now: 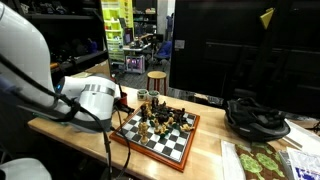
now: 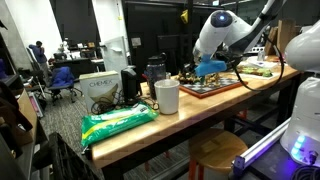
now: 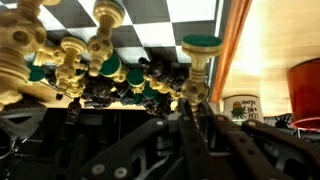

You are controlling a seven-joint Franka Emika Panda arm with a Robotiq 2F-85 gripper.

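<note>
In the wrist view my gripper is shut on a pale, gold-coloured chess piece (image 3: 198,72) with a green base. It hangs beside the wooden rim of the chessboard (image 3: 236,45). Several more pale pieces (image 3: 98,45) and a cluster of dark pieces (image 3: 160,72) show to the left, some with green bases visible. From the first exterior view, the board (image 1: 165,148) carries pieces mostly around its middle and far side; the fingers cannot be made out there.
A red cup (image 3: 305,90) and a small patterned container (image 3: 242,107) stand off the board's edge. A black bag (image 1: 257,118) lies to the right, near a picture sheet (image 1: 262,163). Bare table lies between board and bag.
</note>
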